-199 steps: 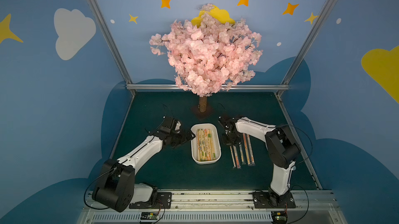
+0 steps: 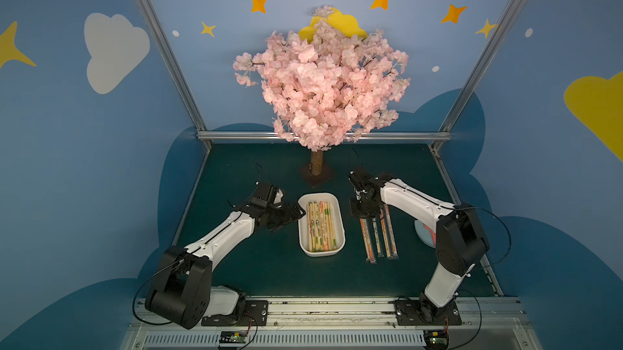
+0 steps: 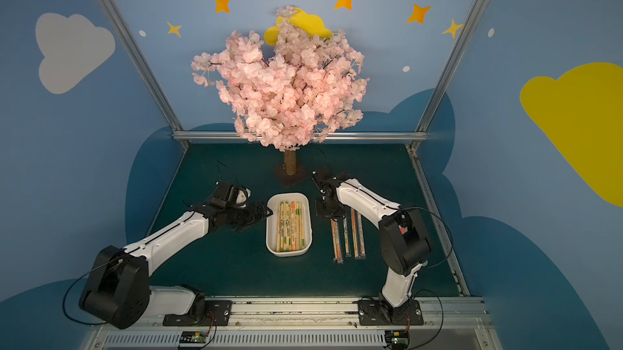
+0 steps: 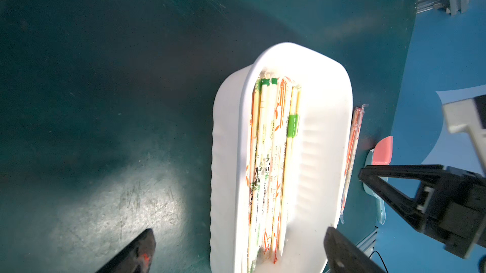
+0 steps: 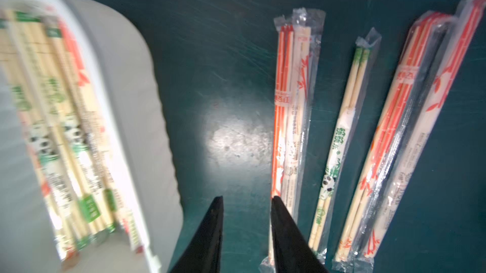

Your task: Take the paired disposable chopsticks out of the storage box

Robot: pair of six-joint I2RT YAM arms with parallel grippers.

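The white storage box (image 2: 301, 236) stands mid-table, with several wrapped chopstick pairs (image 4: 268, 171) lying lengthwise in it. To its right, more wrapped pairs rest on the table: two touching orange-printed packs (image 5: 281, 121), a green panda pack (image 5: 331, 166), and two red-printed packs (image 5: 387, 141) side by side. Over the box's left rim my left gripper is open and empty. My right gripper is open too, with nothing held, its right finger over the lower part of the touching orange-printed packs.
A pink blossom tree (image 2: 316, 161) stands behind the box on a dark base. At far right a pink and pale-blue object (image 4: 382, 154) is partly covered by the right arm. The table in front of the box is clear.
My right gripper has shifted slightly right and back, its arm swinging outward. The leftmost pack on the table has moved right, against its neighbour. The left arm looks nearly still.
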